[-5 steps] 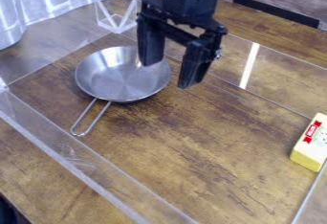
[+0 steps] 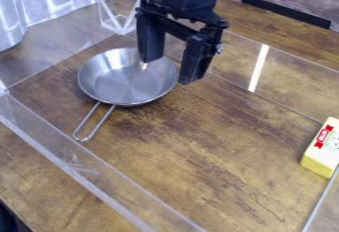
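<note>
The black gripper (image 2: 173,58) hangs from the top centre over the upper middle of the wooden surface, its fingers pointing down and spread apart, open, with nothing visible held between them. A steel pan (image 2: 117,79) lies just left of it, partly behind the left finger, its wire handle (image 2: 93,122) reaching toward the lower left. A yellow box (image 2: 320,152) with a red label lies at the far right edge, well away from the gripper.
Clear plastic edges run along the lower left and the right. A white, translucent object (image 2: 11,18) stands at the top left. The middle and lower part of the wooden surface (image 2: 199,167) are bare.
The gripper has shifted very slightly upward since about a second ago. The pan and yellow box have not moved.
</note>
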